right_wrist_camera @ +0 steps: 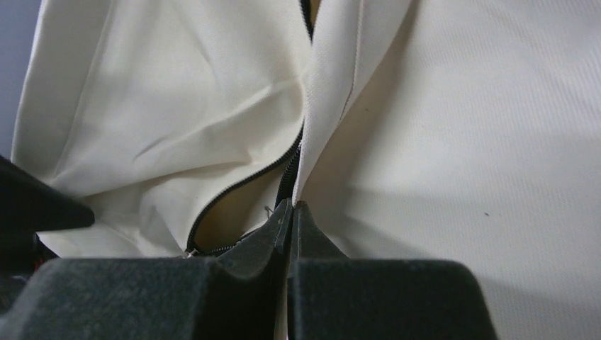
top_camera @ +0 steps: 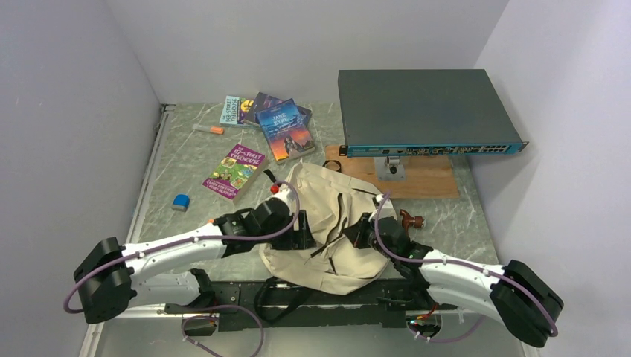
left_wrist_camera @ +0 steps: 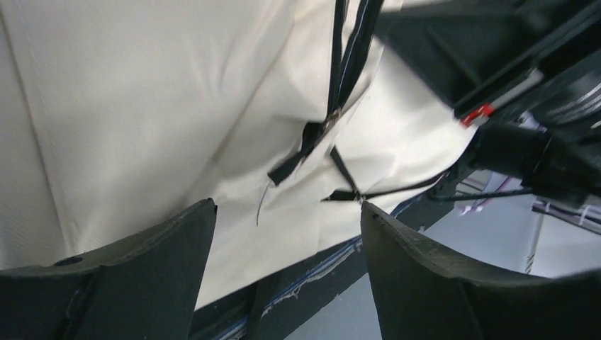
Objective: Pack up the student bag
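The cream bag (top_camera: 316, 190) lies rumpled at the front middle of the table, its black zipper (top_camera: 340, 213) parted. Above its left half my left gripper (top_camera: 303, 232) is open. In the left wrist view bag cloth and a black strap end (left_wrist_camera: 287, 166) show beyond the gap, with nothing between the fingers. My right gripper is shut, and a cloth edge (right_wrist_camera: 319, 120) beside the zipper runs taut to its fingertips, pinched there. The purple book (top_camera: 235, 171), blue sharpener-like block (top_camera: 181, 201) and orange-tipped marker (top_camera: 209, 129) lie left of the bag.
Several books (top_camera: 285, 130) are piled at the back. A dark rack unit (top_camera: 424, 111) overhangs the wooden board (top_camera: 428, 178) at right. Close to my right arm lies a brown figure (top_camera: 411, 220). My left arm mostly covers a small orange item (top_camera: 211, 221). The left table strip is fairly clear.
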